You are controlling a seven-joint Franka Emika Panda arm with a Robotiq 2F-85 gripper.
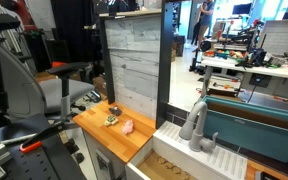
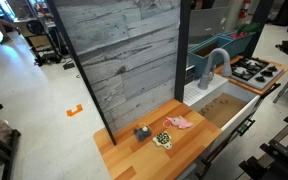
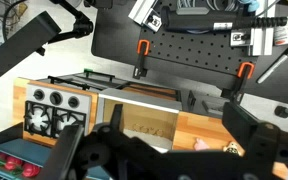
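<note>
My gripper stands open in the wrist view, its two black fingers wide apart, with nothing held between them. A black pegboard workbench top with tools and cables lies beyond them. On the wooden counter of a toy kitchen sit a pink item (image 2: 178,122), a pale item with dark spots (image 2: 163,139) and a small grey item (image 2: 142,132). The pink item (image 1: 127,127) and the spotted item (image 1: 111,120) also show in exterior view 1. All three are apart from the gripper.
Beside the wooden counter (image 1: 136,146) is a sink basin (image 2: 220,108) with a grey faucet (image 2: 220,62). A stove top (image 2: 255,70) lies past it. A grey plank-patterned panel (image 1: 134,65) and a dark post (image 1: 165,60) rise behind the counter. A teal bin (image 1: 252,125) stands behind the sink.
</note>
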